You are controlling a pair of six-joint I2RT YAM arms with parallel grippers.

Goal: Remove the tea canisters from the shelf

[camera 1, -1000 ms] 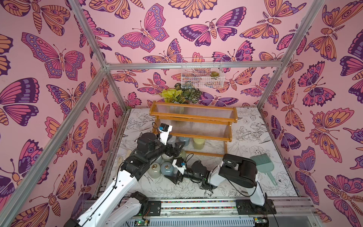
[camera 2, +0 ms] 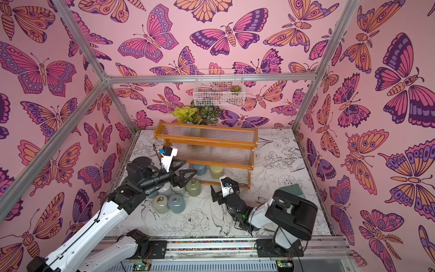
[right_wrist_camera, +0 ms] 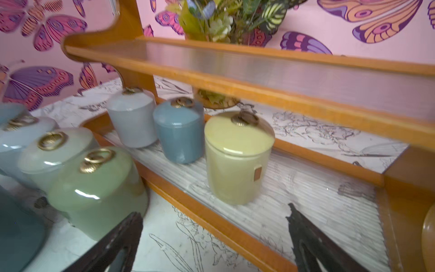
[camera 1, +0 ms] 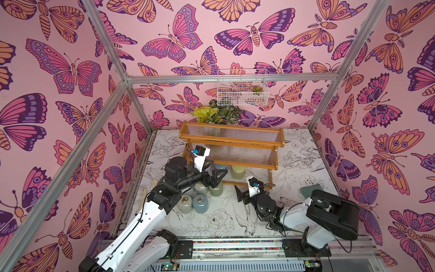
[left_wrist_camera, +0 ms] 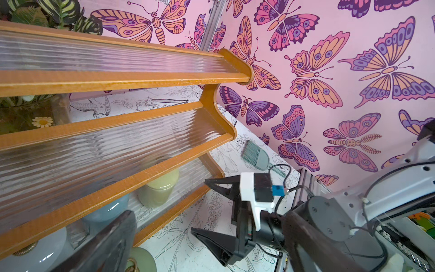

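Note:
Three lidded canisters stand on the shelf's bottom tier in the right wrist view: a pale grey one (right_wrist_camera: 132,118), a blue one (right_wrist_camera: 180,131) and a yellow-green one (right_wrist_camera: 238,158). My right gripper is open in front of the yellow-green canister, its fingers empty. Off the shelf, a green canister (right_wrist_camera: 97,195) and several others stand on the table to the left, among them a blue one (camera 1: 200,204) and a grey one (camera 1: 184,204). My left gripper is open in front of the shelf, over canisters, with nothing visible between its fingers.
The wooden shelf (camera 1: 233,144) has ribbed clear tiers; its middle tier's front rail (right_wrist_camera: 281,99) overhangs the canisters. Plants (camera 1: 213,114) stand behind it. A green dustpan (camera 1: 310,190) lies at the right. Bare table lies at the front centre.
My right gripper has moved from beside the front blue canister rightward and toward the shelf. My left gripper has shifted slightly, and its fingers appear farther apart.

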